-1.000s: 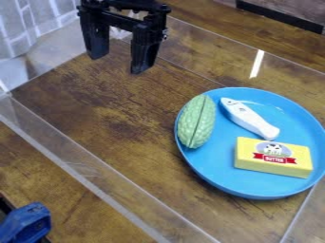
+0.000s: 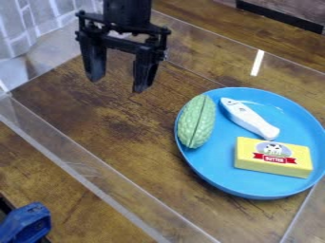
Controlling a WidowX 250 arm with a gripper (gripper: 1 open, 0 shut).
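Note:
My black gripper [image 2: 121,66] hangs over the wooden table at the upper left, its two fingers spread open with nothing seen between them. Right of and below it, a blue plate [image 2: 241,177] holds a ribbed green oblong object [image 2: 195,121], a white object [image 2: 250,118] with a narrow end, and a yellow butter box [image 2: 272,158].
A blue object [image 2: 23,224] lies at the lower left edge. Clear plastic-like edging runs along the table's left side. The middle-left of the wooden surface [image 2: 95,128] is bare, as is the upper right.
The gripper has come down in the view and slightly left since a second ago. The plate and its items are unchanged.

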